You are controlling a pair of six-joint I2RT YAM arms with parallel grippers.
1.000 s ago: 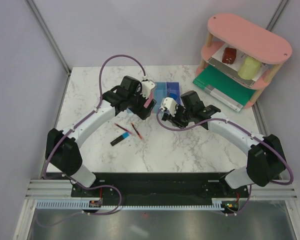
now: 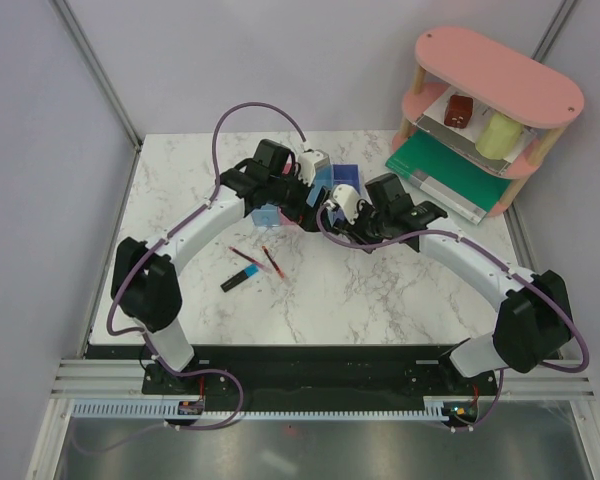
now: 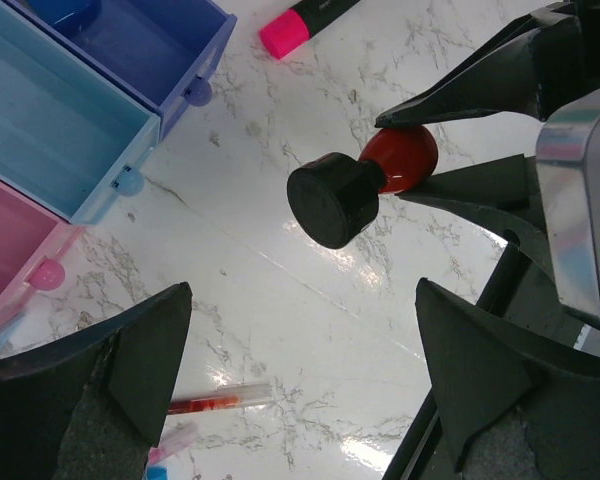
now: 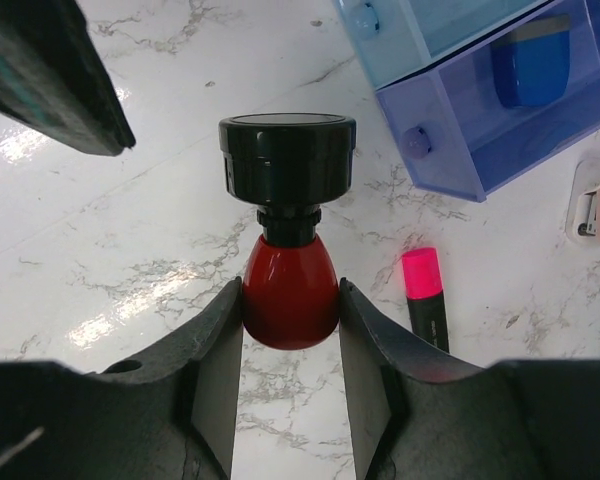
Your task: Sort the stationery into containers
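Observation:
My right gripper is shut on a stamp-like piece with a red bulb [image 4: 290, 295] and a black head [image 3: 332, 200], held over the marble table near its middle. My left gripper is open just left of it, fingers empty, above the table. Pink, light-blue [image 3: 60, 120] and dark-blue [image 4: 430, 140] containers sit behind the grippers, the dark-blue one holding a blue item [image 4: 530, 70]. A pink-capped marker [image 4: 425, 300], a small pink-and-white item [image 4: 595, 203] and several pens [image 2: 272, 262] lie on the table.
A tiered pink shelf [image 2: 490, 65] with objects stands at the back right. The front and left of the table [image 2: 310, 310] have free room. A black-and-blue item [image 2: 235, 281] lies front left.
My left arm has moved up and right toward the containers and the right gripper. The right arm has shifted slightly, still holding the red-and-black piece.

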